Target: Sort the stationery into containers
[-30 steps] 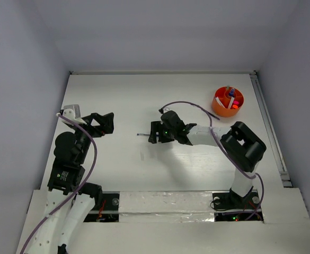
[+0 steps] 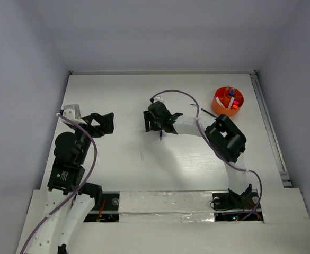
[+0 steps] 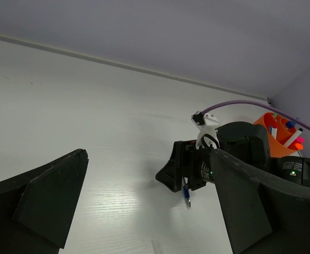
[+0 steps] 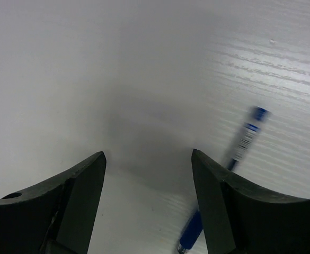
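A blue pen (image 2: 160, 136) (image 4: 192, 231) lies on the table beside my right gripper (image 2: 150, 121), whose fingers stand apart with nothing seen between them; in the right wrist view the pen runs by the right finger. My left gripper (image 2: 102, 123) is open and empty at the left of the table. An orange container (image 2: 224, 110) (image 3: 284, 149) holding markers and other stationery stands at the back right.
A dark thin pen (image 2: 207, 112) lies left of the orange container. The white table (image 2: 117, 159) is mostly clear, with a faint clear strip (image 3: 156, 245) near the middle. Grey walls close in the sides and back.
My right gripper has moved toward the back and slightly left. The blue pen, earlier lying crosswise left of it, now points toward the front below it. The left arm is still.
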